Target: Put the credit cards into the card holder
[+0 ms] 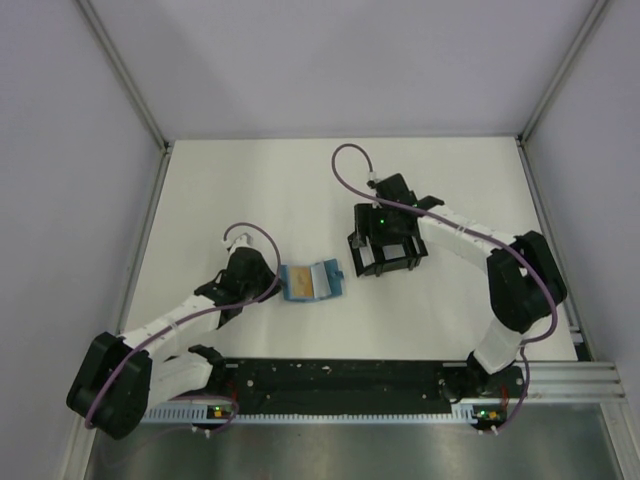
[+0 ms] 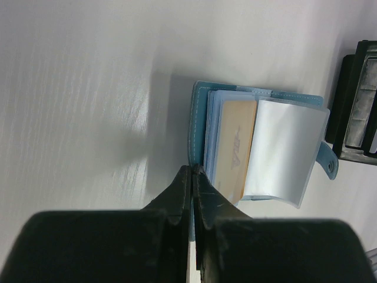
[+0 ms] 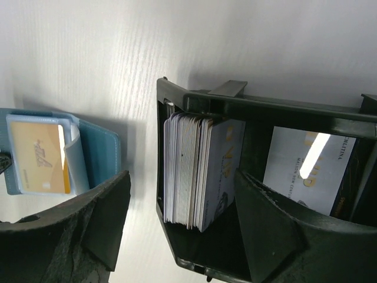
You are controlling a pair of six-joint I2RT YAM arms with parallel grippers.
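The blue card holder lies open mid-table, with a tan card and clear sleeves in it. My left gripper is shut at its left edge, tips touching it; whether anything thin is between them is hidden. A black tray holds a packed stack of cards in its left compartment and a flat card further right. My right gripper hangs open over the stack, its fingers either side of it, nothing held.
The table is clear behind the holder and tray and at the front right. Walls border the table on both sides and at the back.
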